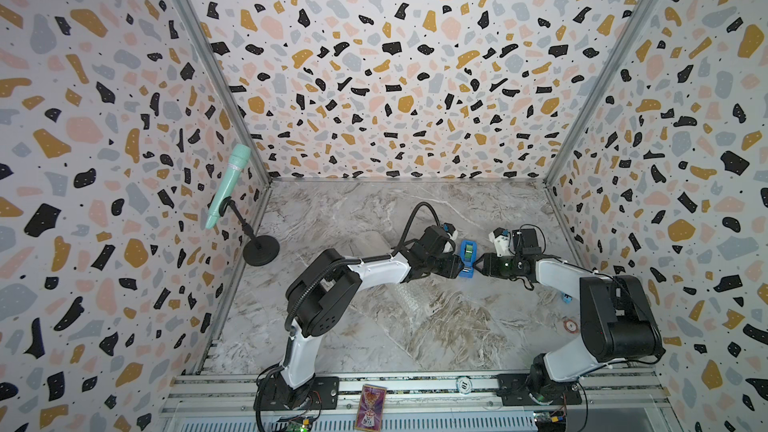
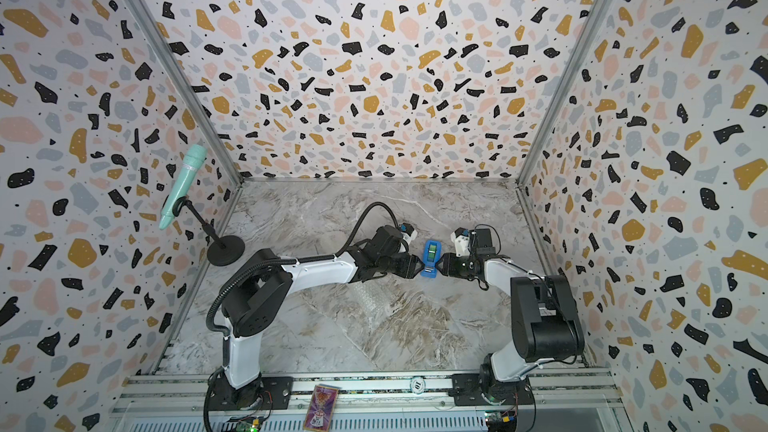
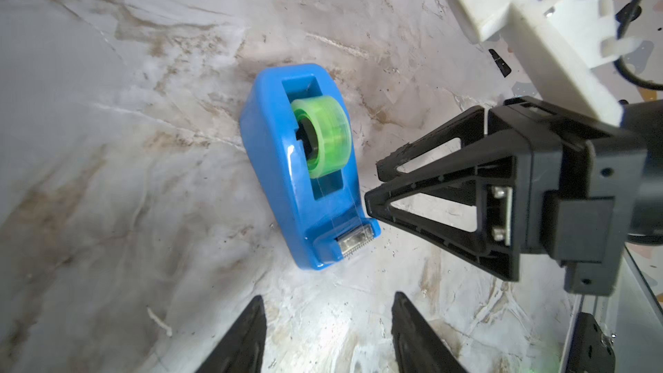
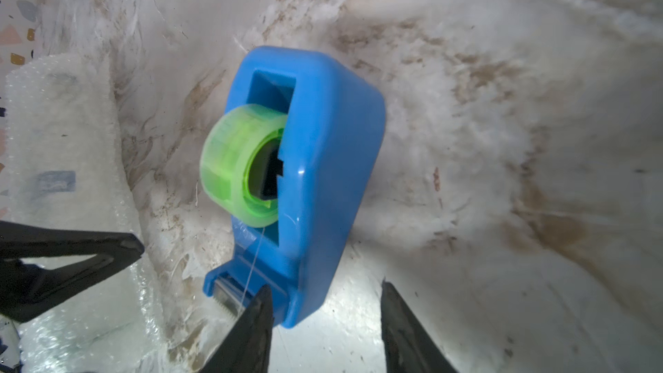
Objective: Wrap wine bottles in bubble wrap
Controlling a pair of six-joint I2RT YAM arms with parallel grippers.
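Observation:
A blue tape dispenser (image 3: pixel 279 165) with a green tape roll (image 3: pixel 331 134) stands on the marbled table between my two grippers. My left gripper is open beside it, and nothing lies between its fingers. From the other side comes my right gripper, also open and empty, its left fingertip close to the dispenser's cutter end in the right wrist view. A long bundle of bubble wrap (image 4: pixel 89 290) with a patch of tape on it lies left of the dispenser, partly under my left arm; whether it holds a bottle I cannot tell.
A mint-green elongated object (image 1: pixel 228 184) leans on a black stand (image 1: pixel 261 250) at the far left. Near the right edge are a round sticker (image 1: pixel 570 325) and a small blue item (image 1: pixel 566 297). The table's back area is clear.

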